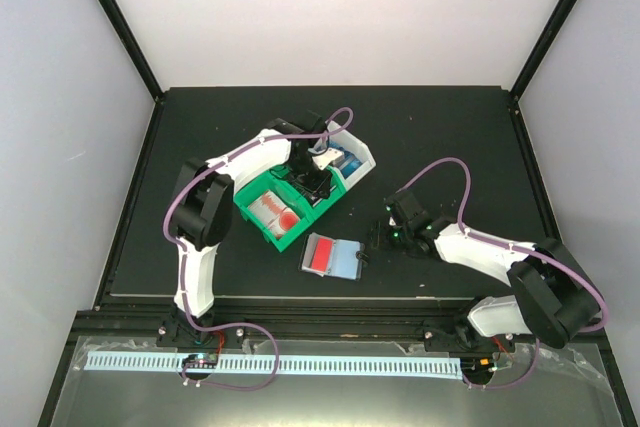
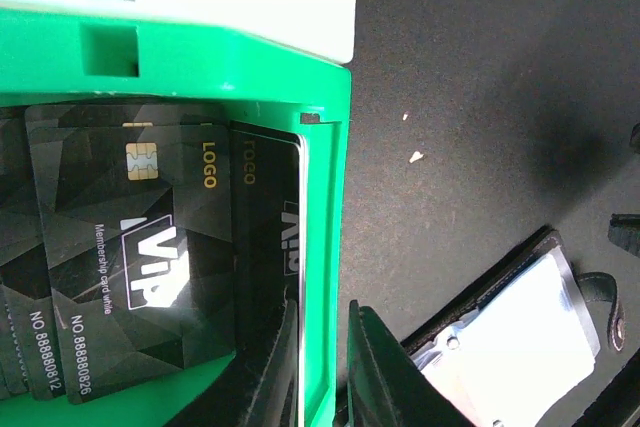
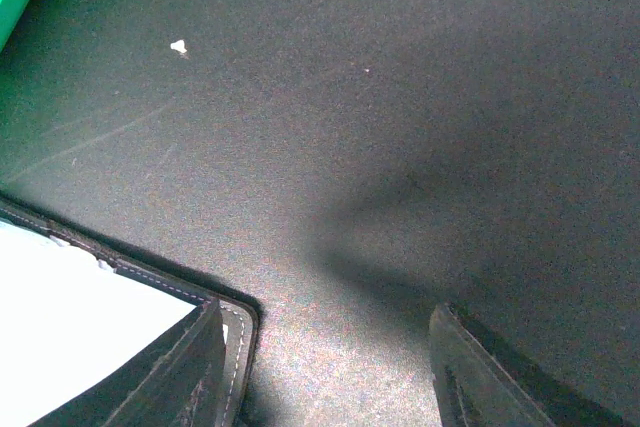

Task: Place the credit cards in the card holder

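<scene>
Black credit cards (image 2: pixel 130 247) lie in the green box (image 1: pixel 285 232); one stands on edge against its right wall in the left wrist view. My left gripper is over that wall, fingers part open and astride it, the left finger at the upright card's edge. The card holder (image 1: pixel 335 258), with red and light-blue inside, lies open on the table in front of the box. My right gripper stands open just right of the holder, nothing between its fingers.
A white box (image 1: pixel 356 165) adjoins the green box at the back right. Red-and-white cards (image 1: pixel 272 211) fill another compartment. The table's right and back areas are otherwise clear.
</scene>
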